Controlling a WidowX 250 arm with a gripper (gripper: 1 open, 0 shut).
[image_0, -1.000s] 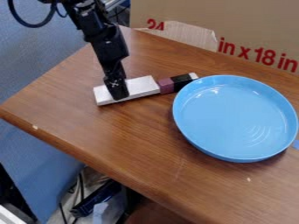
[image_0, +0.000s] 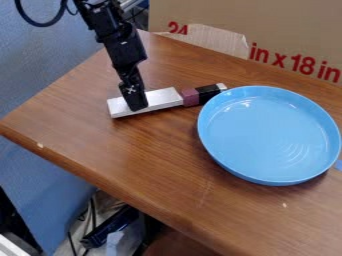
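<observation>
A white flat bar (image_0: 160, 98) lies on the wooden table, with a maroon and black section (image_0: 201, 94) at its right end. My black gripper (image_0: 134, 104) reaches down onto the left part of the white bar; whether its fingers are open or shut on it is too small and dark to tell. A light blue plate (image_0: 267, 135) lies to the right, in front of the bar's right end.
A large cardboard box (image_0: 254, 30) stands along the back edge of the table (image_0: 120, 160). The front and left of the table are clear. Below the left edge is a blue surface with assorted items.
</observation>
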